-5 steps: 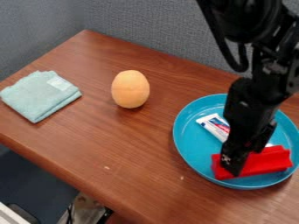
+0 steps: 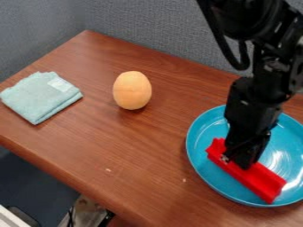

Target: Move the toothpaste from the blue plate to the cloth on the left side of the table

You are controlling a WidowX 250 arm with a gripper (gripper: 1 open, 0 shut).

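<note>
The blue plate (image 2: 204, 142) lies at the right of the table. A long red item (image 2: 251, 176) rests slantwise across its front part; I cannot tell whether it is the toothpaste or its box. My black gripper (image 2: 239, 160) points down over the plate, fingertips at the red item's upper edge. Whether they are closed around it is hidden. A pale patch shows behind the gripper, perhaps part of a white tube, too blurred to be sure. Far off at the left, the folded light-green cloth (image 2: 41, 96) lies flat with nothing on it.
An orange egg-shaped object (image 2: 131, 90) stands on the brown table (image 2: 119, 146) between cloth and plate. Bare wood surrounds it. The table's front-left edge drops off to the floor, and a grey wall panel (image 2: 154, 22) runs behind.
The red item has turned from nearly level to a slant, its right end now lower. The plate has shifted slightly right and down. The white tube, plain before, is now mostly hidden behind the gripper.
</note>
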